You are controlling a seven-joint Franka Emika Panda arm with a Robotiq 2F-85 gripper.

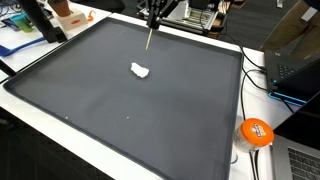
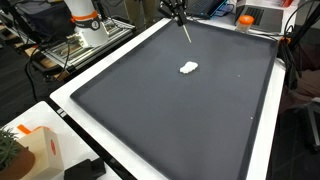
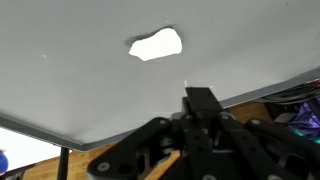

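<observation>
A small white piece (image 1: 139,70), irregular in outline, lies flat on the dark grey board (image 1: 150,120). In the exterior views a thin pale stick (image 2: 186,33) points down from my gripper (image 2: 181,19), which is shut on it. The lower tip of the stick is clear of the white piece, toward the robot's side of the board. From the wrist, the white piece (image 3: 155,45) is above centre, and the dark fingers of my gripper come together at lower right. Only the tip of the stick (image 3: 185,84) shows there.
An orange-lidded jar (image 1: 254,133) stands beyond the board's right edge, near a laptop (image 1: 297,158). Cables run along that side. A potted plant (image 2: 12,150) stands off the board at lower left in the second exterior view. Most of the board is bare.
</observation>
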